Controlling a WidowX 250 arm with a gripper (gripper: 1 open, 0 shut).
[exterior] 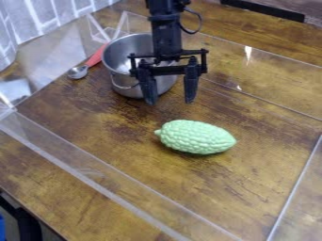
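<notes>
My black gripper (169, 93) hangs in the upper middle, its two fingers apart and pointing down, with nothing visible between them. It is partly in front of a metal pot (123, 58) standing at the upper left. A pale green bumpy vegetable-shaped object (197, 137) lies on the wooden surface below and a little right of the gripper, apart from it.
A spoon with a red handle (78, 72) lies left of the pot. Clear plastic walls (37, 139) border the wooden work surface (138, 193). The surface is free in the lower part and at the right.
</notes>
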